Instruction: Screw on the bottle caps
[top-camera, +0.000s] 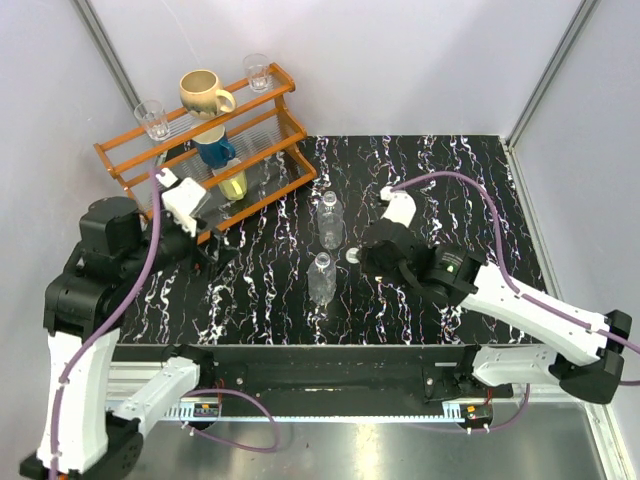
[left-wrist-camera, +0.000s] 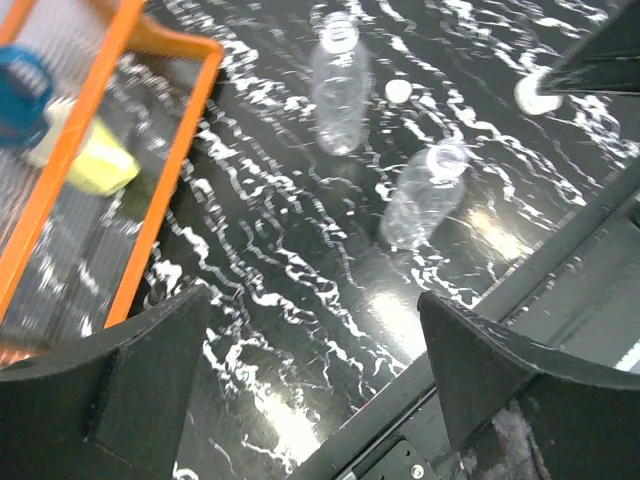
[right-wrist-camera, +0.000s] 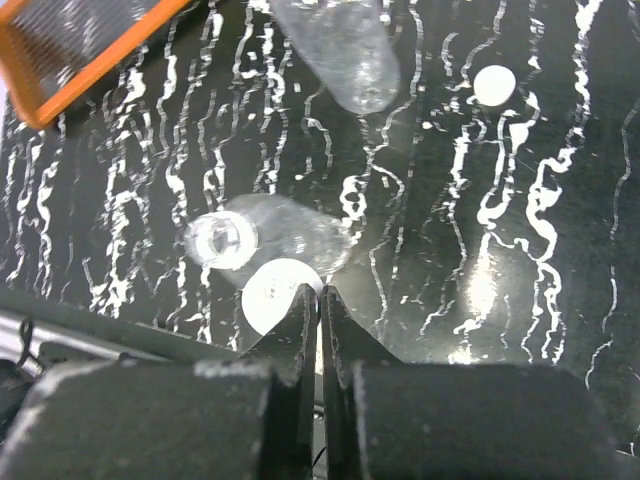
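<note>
Two clear, uncapped bottles stand mid-table, a rear one and a nearer one. My right gripper is shut on a white cap, held by its edge at the fingertips. In the right wrist view this cap overlaps the near bottle; from above it hangs to that bottle's right, apart from it. Another white cap lies on the table; the right arm hides it in the top view. Off to the left of the bottles, my left gripper is open and empty.
A wooden rack with cups and glasses stands at the back left. The table's front edge runs just in front of the near bottle. Open black marbled surface lies at the back right.
</note>
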